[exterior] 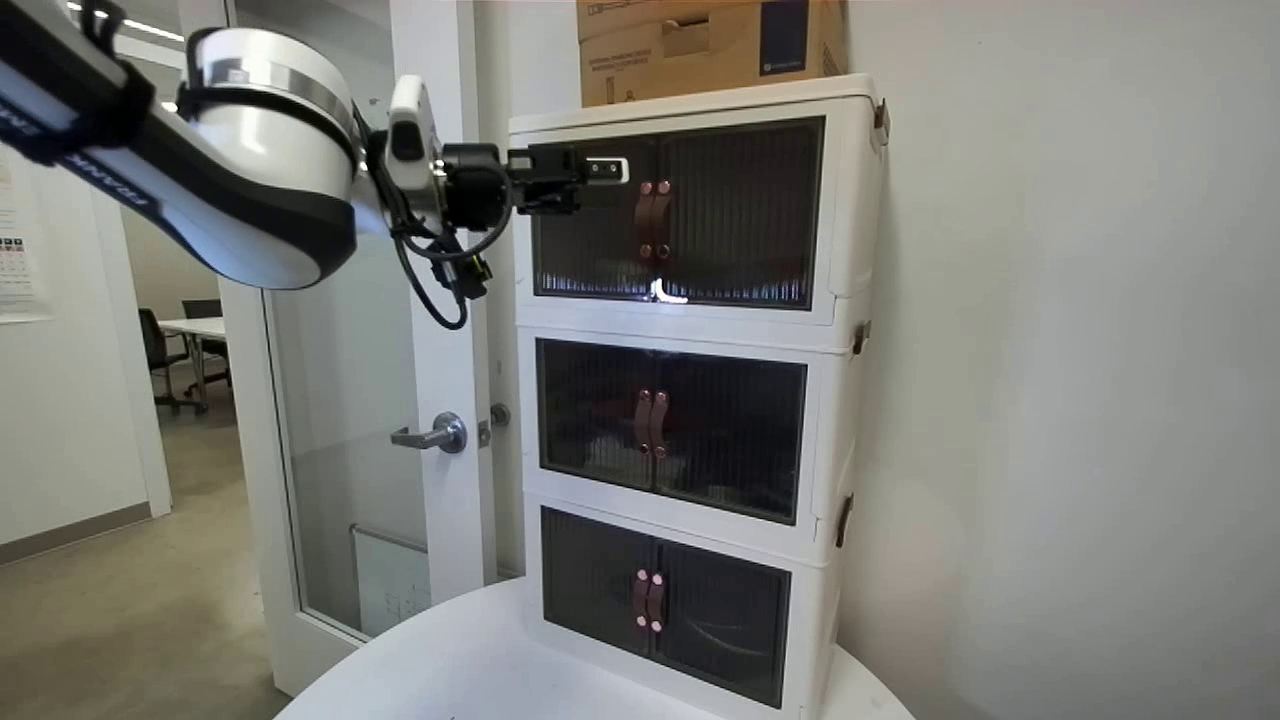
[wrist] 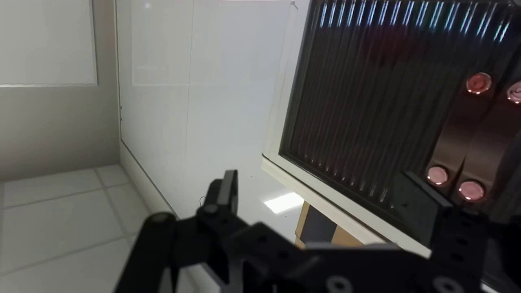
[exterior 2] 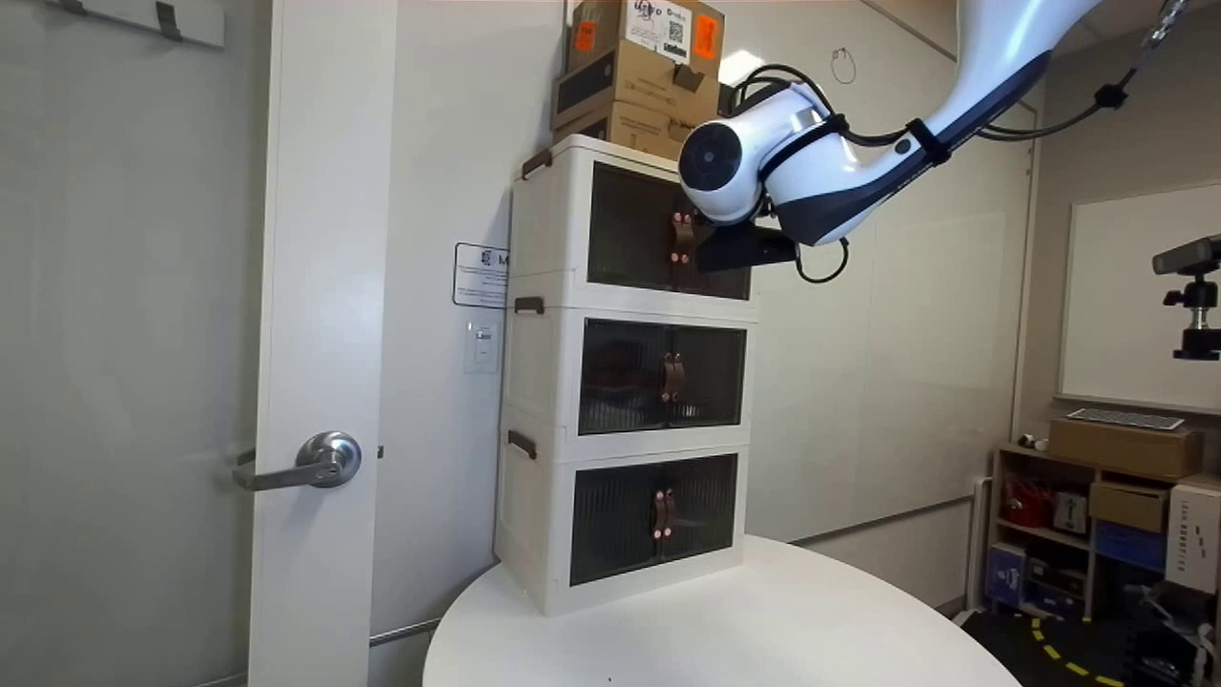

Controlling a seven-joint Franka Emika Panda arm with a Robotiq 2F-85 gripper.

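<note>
A white three-tier cabinet (exterior: pixel 678 320) has dark ribbed double doors, all closed. Two brown leather pulls (exterior: pixel 653 221) with copper rivets hang side by side at the middle of the top tier. My gripper (exterior: pixel 607 172) points toward the top tier's right door, right of the pulls. In the wrist view my gripper is open, its fingers (wrist: pixel 228 193) wide apart with nothing between them. One finger overlaps the dark door close to the leather pulls (wrist: pixel 452 141); whether it touches them I cannot tell. The arm hides the fingers in exterior view 2.
Cardboard boxes (exterior 2: pixel 641 80) are stacked on the cabinet. It stands on a round white table (exterior 2: pixel 744 635), whose front is bare. A glass door with a lever handle (exterior: pixel 432 433) is to the left, and a wall (exterior: pixel 1056 360) lies right of the cabinet.
</note>
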